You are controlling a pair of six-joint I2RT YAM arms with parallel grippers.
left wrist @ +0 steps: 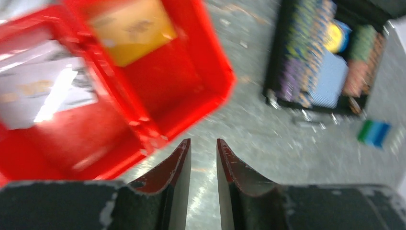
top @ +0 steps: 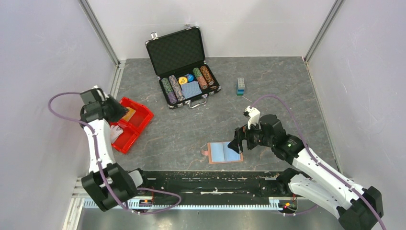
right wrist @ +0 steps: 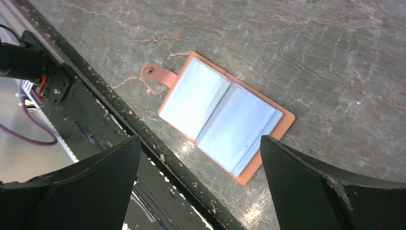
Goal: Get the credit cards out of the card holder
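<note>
An open card holder (top: 225, 152) with light blue sleeves, brown backing and a pink strap lies flat near the front edge; in the right wrist view its sleeves (right wrist: 239, 124) show clearly, and whether cards sit in them I cannot tell. My right gripper is open above it, nothing between its fingers. My left gripper is open and empty, over the red divided box (top: 139, 120) at the left, which holds a yellow card (left wrist: 134, 28) and whitish items (left wrist: 43, 86).
An open chip case (top: 174, 48) stands at the back, a small stack of coloured blocks (top: 240, 85) at back right. The floor between them and the holder is clear. Walls bound both sides and the back.
</note>
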